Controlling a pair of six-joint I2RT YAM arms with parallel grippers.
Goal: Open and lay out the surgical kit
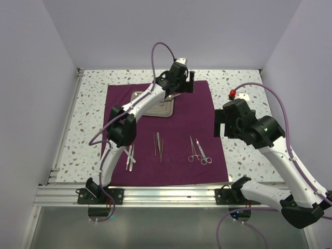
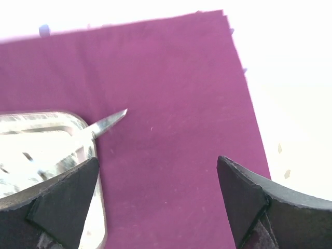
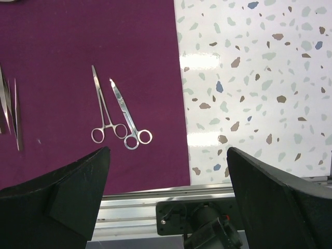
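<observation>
A purple cloth holds a metal tray at the back, partly under my left arm. My left gripper is open above it; in the left wrist view a slim metal instrument lies over the tray's rim. My right gripper hangs open over the cloth's right edge. Scissor-like clamps and scissors lie side by side at front right. Several tweezers lie in the middle, and several slim instruments lie at front left.
Speckled tabletop shows around the cloth. The cloth is clear right of the tray and between the groups of instruments. Metal rails run along the front edge, with walls at the sides and back.
</observation>
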